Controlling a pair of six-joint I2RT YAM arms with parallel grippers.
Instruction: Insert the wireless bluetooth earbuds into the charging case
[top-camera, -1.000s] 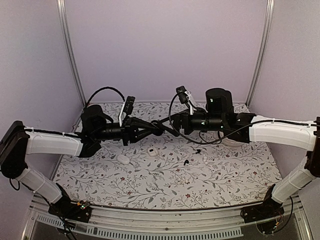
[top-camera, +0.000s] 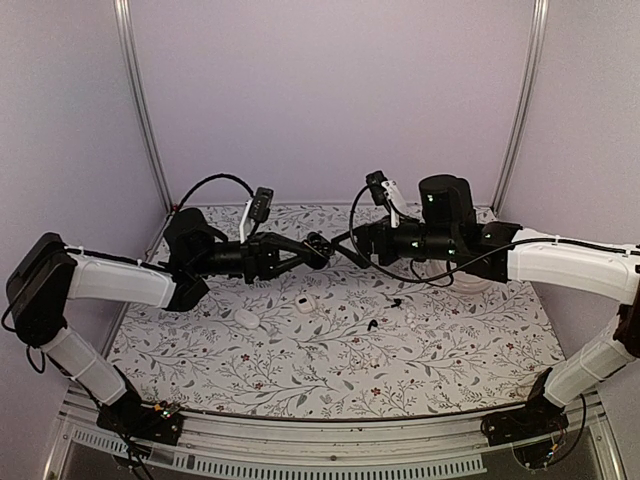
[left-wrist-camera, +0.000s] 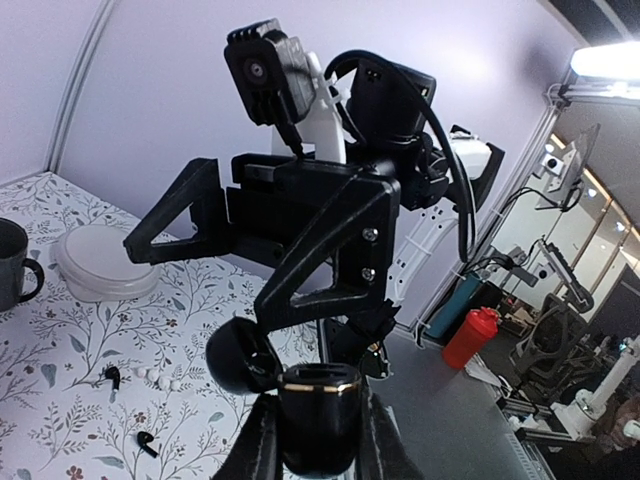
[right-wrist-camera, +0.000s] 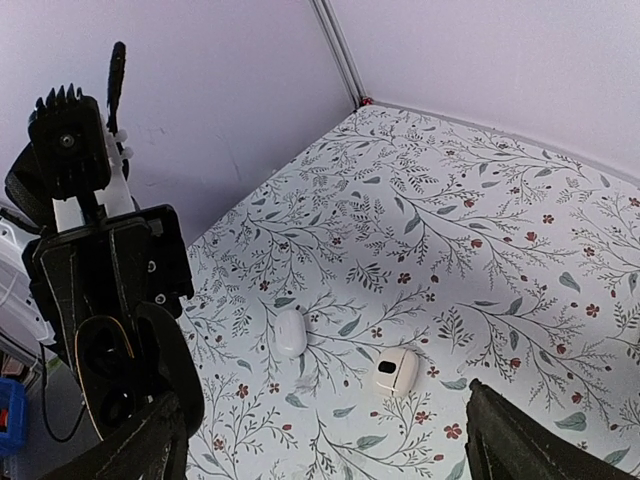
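Note:
My left gripper is shut on the black charging case, whose lid stands raised; in the right wrist view the open case (right-wrist-camera: 140, 370) shows empty-looking dark wells. My right gripper (top-camera: 345, 245) is open, just to the right of the case and apart from it, its fingertips (right-wrist-camera: 510, 450) with nothing between them. Two small black earbuds (left-wrist-camera: 113, 378) lie on the patterned table below.
A white rounded object (right-wrist-camera: 290, 332) and a white box-like one (right-wrist-camera: 397, 370) lie on the table. A white round container (left-wrist-camera: 105, 260) and a dark mug (left-wrist-camera: 12, 265) also stand there. Much of the table is clear.
My right gripper has moved up and to the right, away from the case. The case in my left gripper sits slightly higher than before.

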